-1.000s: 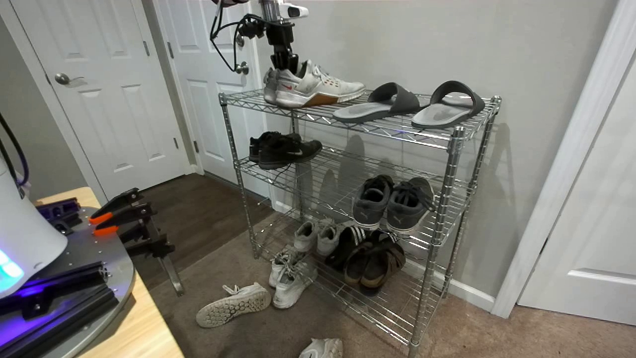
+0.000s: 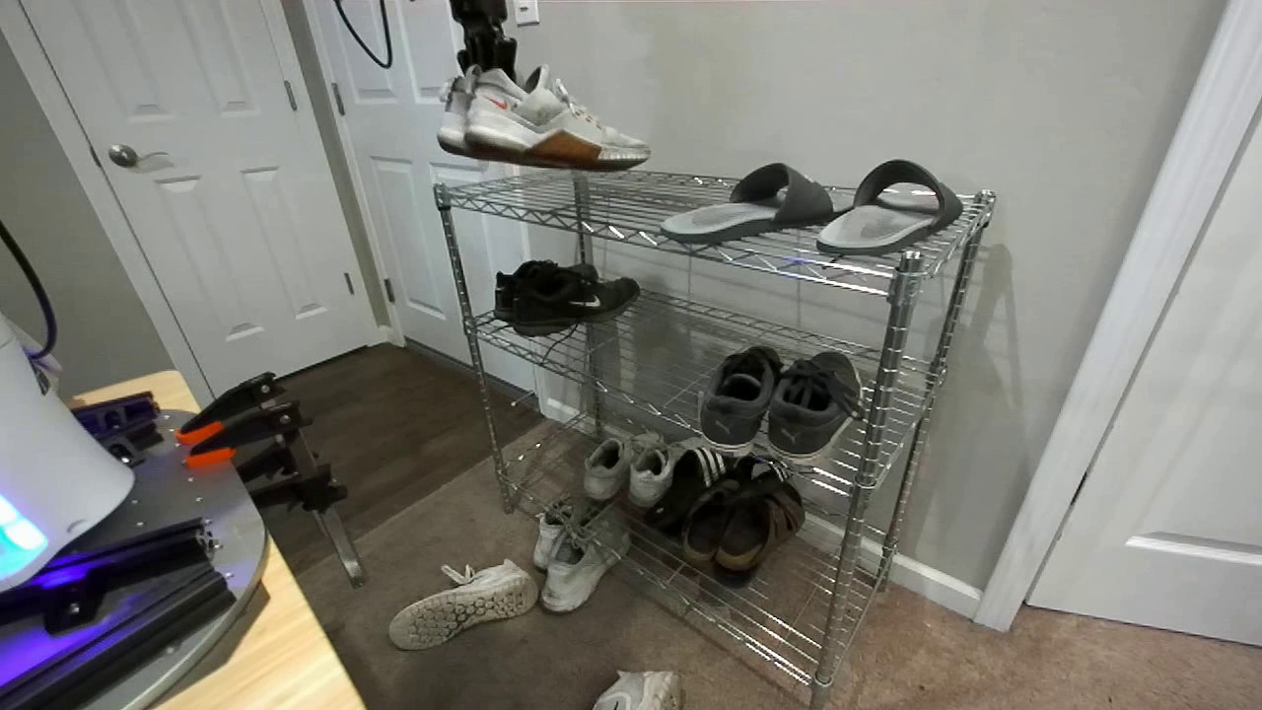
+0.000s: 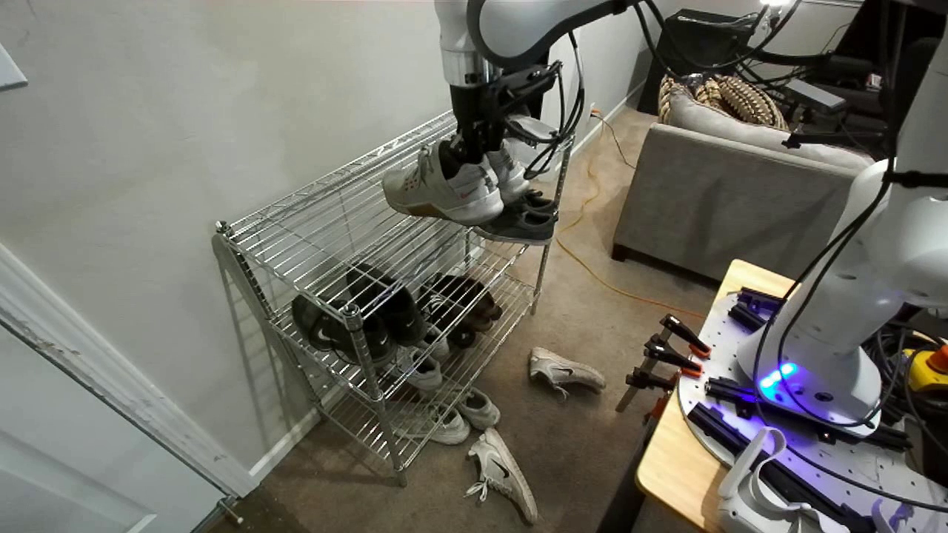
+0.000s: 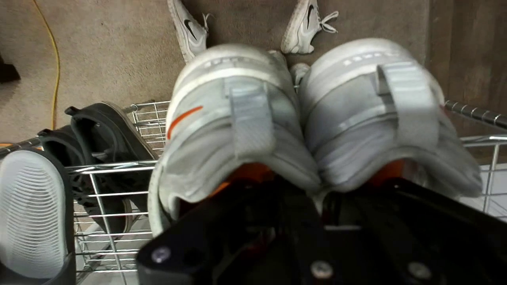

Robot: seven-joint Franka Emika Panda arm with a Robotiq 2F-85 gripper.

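Note:
A pair of white sneakers (image 2: 544, 124) with orange-brown sole sides hangs just above the left end of the wire rack's top shelf (image 2: 615, 195). My gripper (image 2: 490, 61) is shut on the pair at the heel end. In the wrist view the left sneaker (image 4: 242, 114) and the right sneaker (image 4: 380, 118) are side by side, heel tabs facing the camera. Dark fingers reach into the shoe openings; their tips are hidden. From the other side, the lifted sneakers (image 3: 444, 188) appear beneath the arm, soles roughly level.
Grey slides (image 2: 816, 213) occupy the right part of the top shelf. Black shoes (image 2: 562, 296) and dark Puma shoes (image 2: 781, 402) are on the middle shelf. Several pairs fill the bottom. Loose white shoes (image 2: 463, 605) lie on the carpet. The wall stands close behind the rack.
The white sneakers have risen off the top shelf and moved left with my gripper, away from the slides. The arm has moved up and left; other shoes look unmoved.

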